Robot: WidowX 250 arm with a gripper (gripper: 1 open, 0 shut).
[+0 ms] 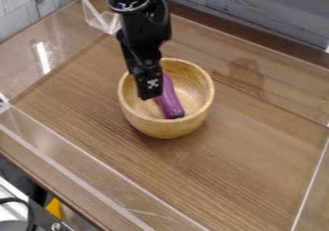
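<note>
A wooden bowl (199, 108) sits in the middle of the table, with a purple elongated object (170, 104) lying inside it. My black gripper (146, 78) hangs open over the left part of the bowl, just left of and above the purple object, partly covering the bowl's back rim. Nothing shows between its fingers.
The wooden table (251, 177) is clear around the bowl. Pale walls border the back and right. A black cable and a yellow object (54, 207) are at the lower left edge.
</note>
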